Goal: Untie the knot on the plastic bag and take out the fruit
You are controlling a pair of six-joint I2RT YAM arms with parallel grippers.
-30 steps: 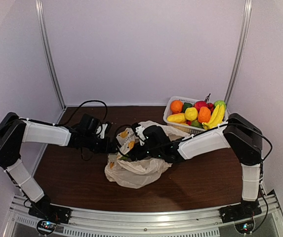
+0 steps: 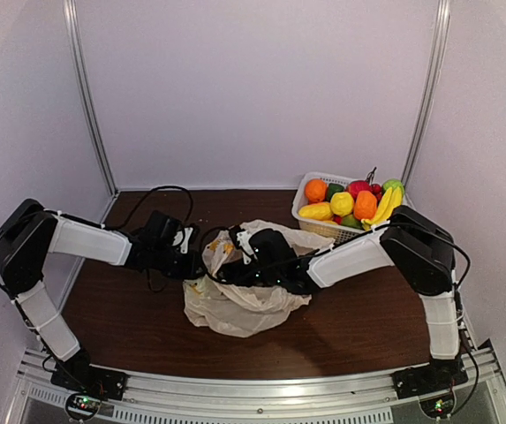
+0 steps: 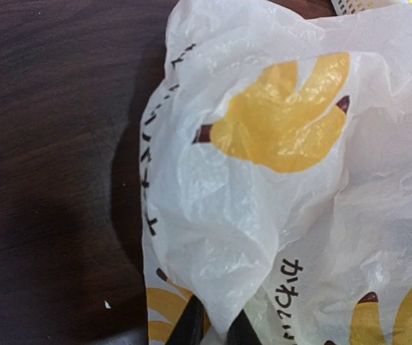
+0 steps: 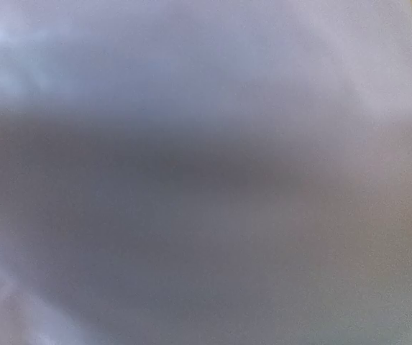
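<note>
The white plastic bag [image 2: 235, 309] with yellow banana prints lies crumpled in the middle of the table. In the left wrist view its film [image 3: 220, 287] narrows to a gathered fold between the fingertips of my left gripper, which is shut on it at the bag's left side. My right gripper [image 2: 226, 274] is over the bag's middle, open, its fingertips mostly lost among the folds. Blurred pale film [image 4: 213, 79] fills the right wrist view, so its fingers do not show there. Any fruit inside the bag is hidden.
A white basket [image 2: 301, 190] heaped with fruit stands at the back right, close behind the right forearm. Both grippers are close together over the bag. The table [image 2: 147, 336] is bare at the front and left.
My left gripper has shifted slightly down, and the bag's left edge has moved slightly left. The right arm has moved slightly left.
</note>
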